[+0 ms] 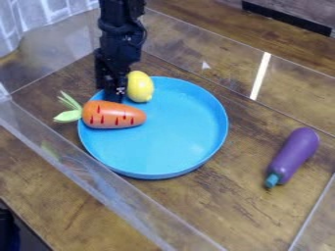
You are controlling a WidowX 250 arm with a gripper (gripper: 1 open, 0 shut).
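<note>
My black gripper (113,76) reaches down from the top to the upper-left rim of a blue plate (164,147). It is open, its fingertips low beside a yellow lemon-like toy (139,84), partly hidden and hard to make out. An orange toy carrot (116,115) with pale green leaves lies on the left part of the plate, below the gripper, its leaves over the rim.
A purple toy eggplant (296,152) lies on the wooden table (249,206) to the right of the plate. A clear wall runs along the left side. The table's upper right is clear apart from a white strip.
</note>
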